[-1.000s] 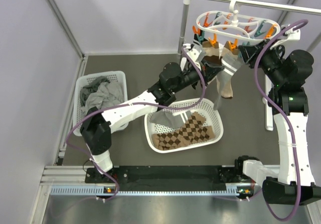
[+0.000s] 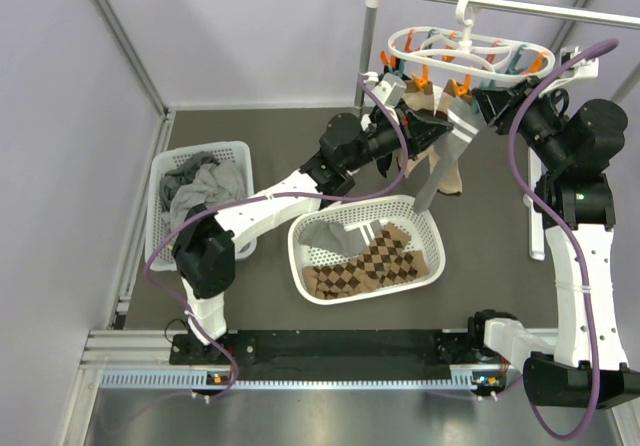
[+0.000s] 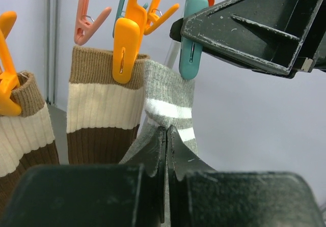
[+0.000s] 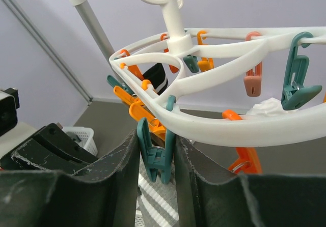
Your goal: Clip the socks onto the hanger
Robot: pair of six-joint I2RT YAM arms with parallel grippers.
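Observation:
Below the white hanger (image 2: pixel 545 66) hangs a grey sock with white stripes (image 3: pixel 170 87). My left gripper is shut, with the sock's cloth gathered at its fingertips just below the cuff. At the hanger's rim, my right gripper is shut on a teal clip (image 4: pixel 157 158). In the left wrist view this clip overlaps the cuff's upper right corner; whether its fingers bite the cloth I cannot tell. Orange clips (image 3: pixel 126 46) hold brown-and-cream socks (image 3: pixel 104 102) beside it.
A white basket (image 2: pixel 297 256) below holds a grey sock and brown checkered socks. Another basket (image 2: pixel 160 181) with grey socks stands at the left. Several other clips, such as a teal one (image 4: pixel 295 79), hang empty on the ring. Both arms are close together under the hanger.
The left gripper has shifted slightly up and right towards the hanger. The grey sock's lower end has swung a little left. My right arm has stayed at the clip.

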